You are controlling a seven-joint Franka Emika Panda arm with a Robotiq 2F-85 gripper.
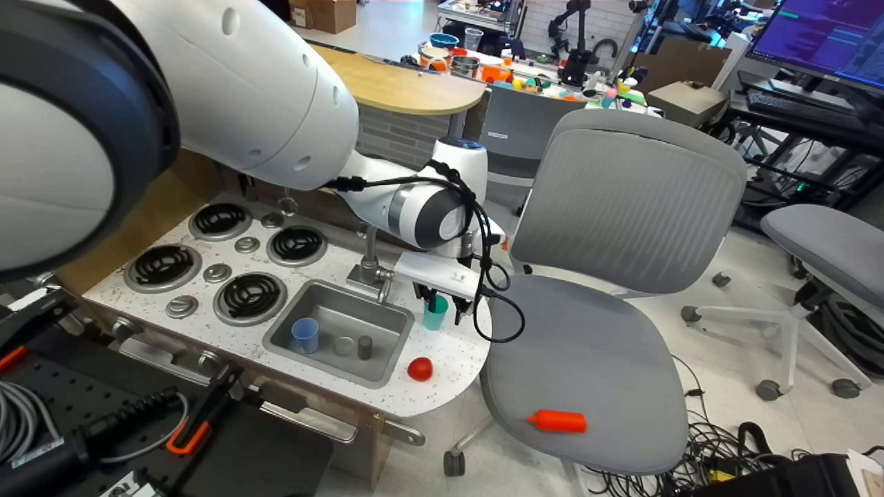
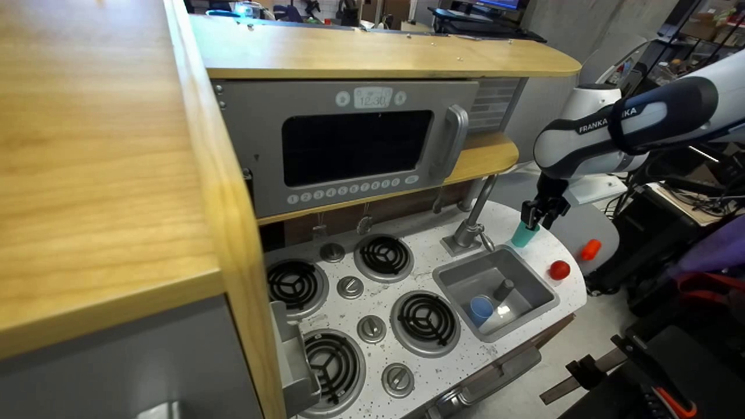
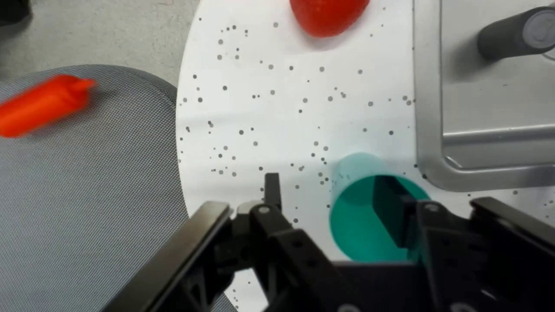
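Note:
A teal cup (image 3: 372,229) stands on the white speckled counter, close to the sink's corner. My gripper is over it with its fingers apart. In the wrist view, one finger (image 3: 391,208) overlaps the cup's mouth and the other (image 3: 272,192) is out to its left, so the near wall of the cup shows between them. Whether either finger touches the cup cannot be told. A red-orange bottle (image 1: 559,421) lies on its side on the grey chair seat (image 1: 580,356). A red ball-like object (image 1: 420,368) rests near the counter's front edge.
The sink (image 1: 286,319) holds a blue cup (image 1: 304,335) and a small grey cylinder (image 1: 364,347). A faucet (image 1: 369,265) rises behind it. Stove burners (image 1: 250,295) fill the counter's left side. The chair stands close against the counter's rounded end.

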